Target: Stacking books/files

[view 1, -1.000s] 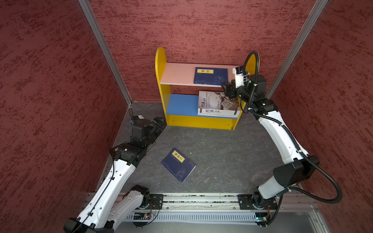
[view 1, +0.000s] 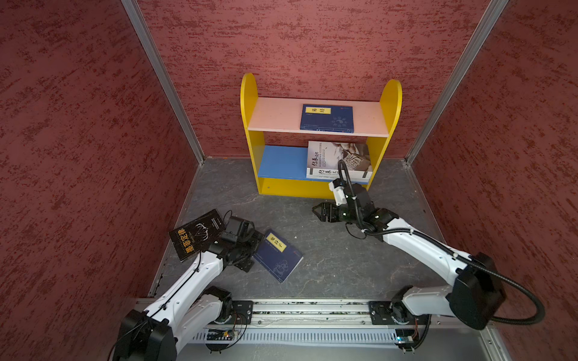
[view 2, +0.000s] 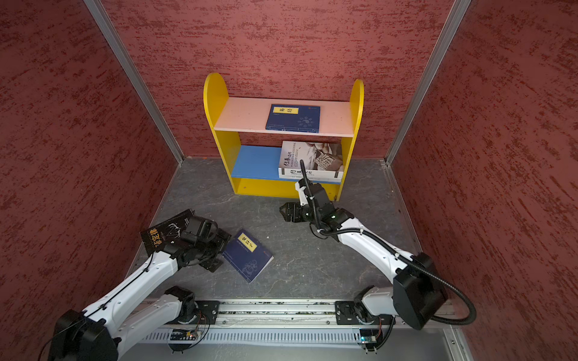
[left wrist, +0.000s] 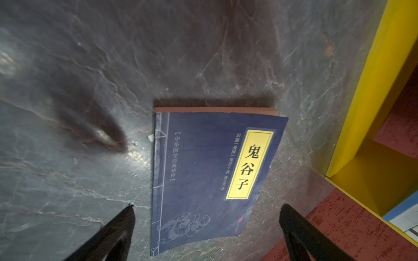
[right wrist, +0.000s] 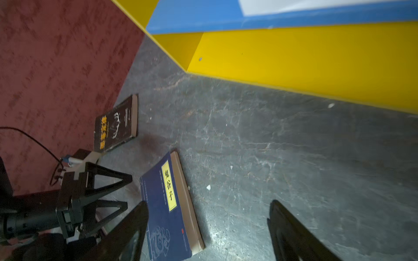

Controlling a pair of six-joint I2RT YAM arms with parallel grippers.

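A navy book with a yellow label (view 1: 278, 258) lies on the floor at the lower left; my left gripper hangs open over it, with nothing between its fingers. A dark book (view 1: 191, 233) lies farther left, partly hidden by the left arm. My right gripper is low in front of the shelf's base, pointing toward the floor books, its fingers apart with nothing between them. Another navy book (view 1: 326, 120) rests on the pink upper shelf, and pale books (view 1: 328, 155) are stacked at the right of the blue lower shelf.
The yellow shelf unit (view 1: 250, 102) stands at the back. The left part of its blue shelf (view 1: 283, 161) and the pink board (view 1: 274, 114) left of the navy book are clear. The floor (view 1: 361, 264) at centre right is bare. Red walls enclose the sides.
My right gripper has come down and leftward from the shelf's right side to the floor front. My left gripper has moved lower, toward the navy book on the floor.
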